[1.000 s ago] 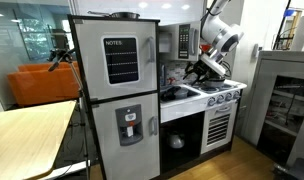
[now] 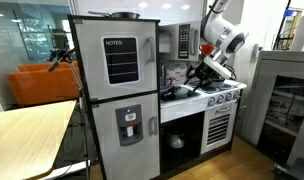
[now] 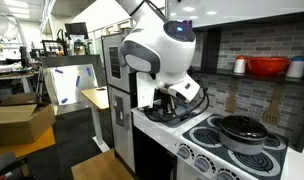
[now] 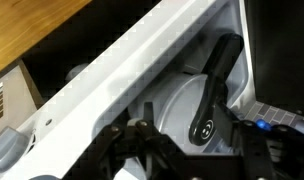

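Observation:
A black handled utensil (image 4: 224,75) lies across the white sink area in the wrist view, its rounded handle end close to my fingers. My gripper (image 2: 199,78) is low over the counter of the toy kitchen, just right of a dark pan (image 2: 173,93). The fingers look closed around the dark handle end, though the fingers and handle blend together in black. From the second exterior view, the white arm (image 3: 160,55) covers most of the gripper and much of the sink.
A lidded black pot (image 3: 242,132) stands on the stove to the right. Above it, a red bowl (image 3: 267,66) sits on a shelf. The grey fridge (image 2: 122,75) rises at the left of the counter. A kettle (image 2: 176,141) rests in the open lower compartment.
The arm has shifted slightly and the gripper sits a little differently above the counter. The dark pan at the sink looks unmoved.

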